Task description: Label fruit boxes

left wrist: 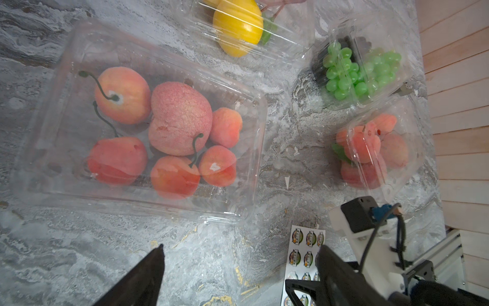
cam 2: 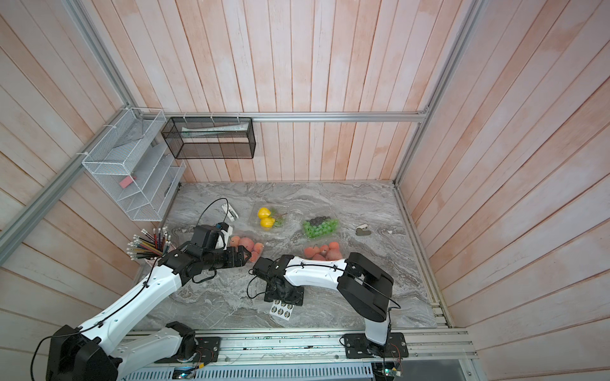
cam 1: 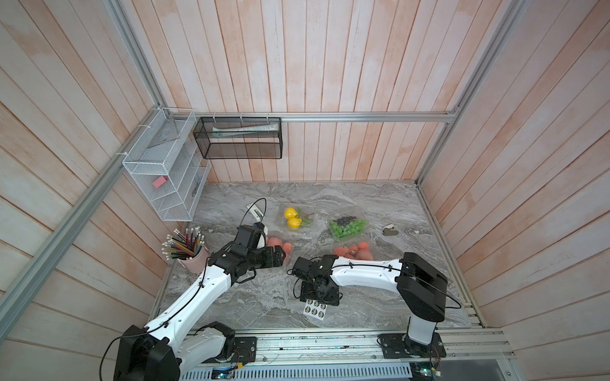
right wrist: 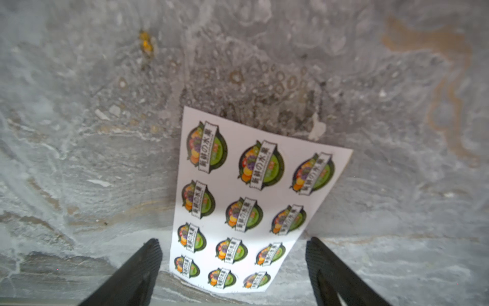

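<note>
A white sticker sheet [right wrist: 252, 193] with rows of fruit-logo labels lies on the marble table near the front. My right gripper is low over it, fingers apart on either side of the sheet's lower part, holding nothing visible. My left gripper hangs open above a clear box of peaches [left wrist: 180, 117], nothing between its fingers. Farther back are a box of yellow fruit [left wrist: 238, 25], a box of grapes [left wrist: 359, 71] and another box of red fruit [left wrist: 366, 153].
A pink cup of pens [cam 1: 190, 259] stands at the left, below white wire shelves [cam 1: 165, 184]. A small dark object [cam 1: 390, 231] lies at the back right. The table's back and right edge have free room.
</note>
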